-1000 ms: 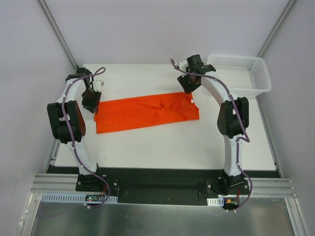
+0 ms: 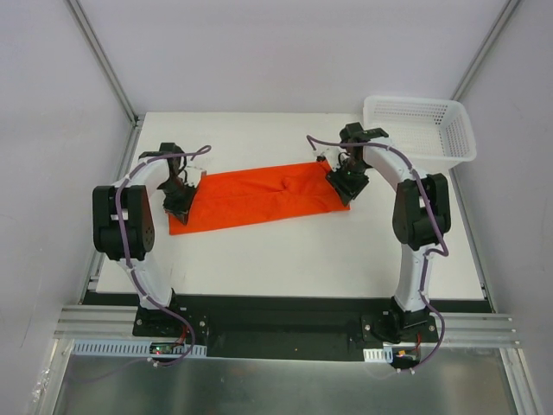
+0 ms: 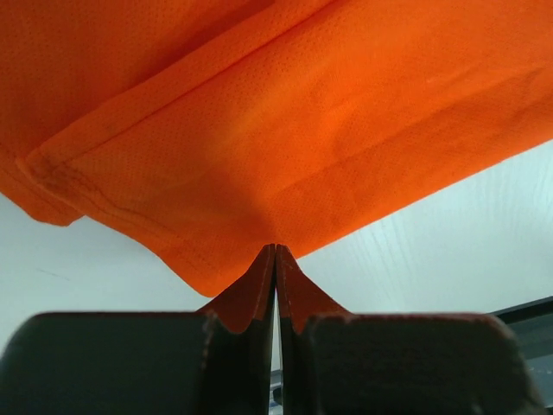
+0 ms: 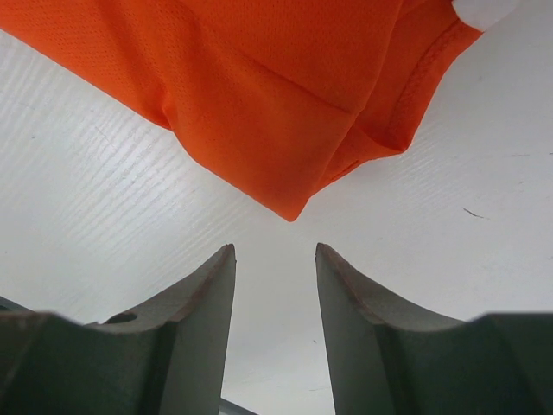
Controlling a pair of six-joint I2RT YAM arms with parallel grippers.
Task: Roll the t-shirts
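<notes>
An orange t-shirt (image 2: pixel 251 192), folded into a long strip, lies across the middle of the white table. At its left end my left gripper (image 2: pixel 180 218) is over the cloth; the left wrist view shows its fingertips (image 3: pixel 275 251) together by the shirt's lower corner, with no cloth visible between them. My right gripper (image 2: pixel 347 204) is at the strip's right end. In the right wrist view its fingers (image 4: pixel 220 285) stand apart, with bare table between them and a pointed corner of the shirt (image 4: pixel 289 194) just beyond the tips.
A white plastic basket (image 2: pixel 419 130) stands empty at the back right, close to the right arm. Bare table (image 2: pixel 276 259) stretches in front of the strip, and more lies behind it. A small white patch (image 4: pixel 484 9) shows at the shirt's edge.
Both grippers have come toward the table's front edge, the left also a little rightward, reaching the strip's near corners. The shirt lies much as before.
</notes>
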